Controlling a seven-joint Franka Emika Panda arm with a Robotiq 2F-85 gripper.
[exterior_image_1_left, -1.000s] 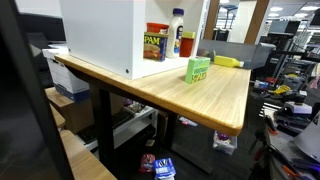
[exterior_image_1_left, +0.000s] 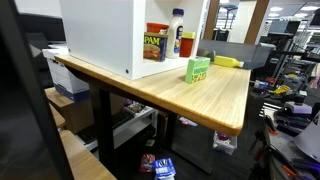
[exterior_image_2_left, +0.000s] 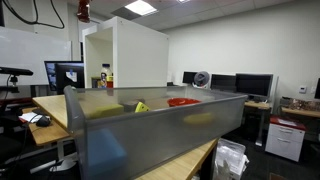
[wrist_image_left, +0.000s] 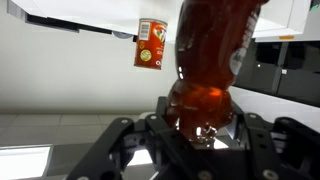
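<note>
In the wrist view my gripper is shut on a reddish-brown, glossy bottle (wrist_image_left: 208, 62). The bottle fills the upper middle of that view and covers parts of the fingers; its far end runs out of the top edge. A small reddish-brown thing (exterior_image_2_left: 83, 10) shows at the top left of exterior view 2, too small to tell whether it is the same bottle. Exterior view 1 does not show the gripper.
A white shelf unit (exterior_image_1_left: 105, 35) stands on the wooden table (exterior_image_1_left: 215, 98), with a Spam can (exterior_image_1_left: 155, 44) and bottles inside. A green box (exterior_image_1_left: 197, 69) sits near the front; a yellow bottle (exterior_image_1_left: 229, 62) lies behind. A grey bin (exterior_image_2_left: 160, 138) holds several items. A red can (wrist_image_left: 151, 43) is beside the held bottle.
</note>
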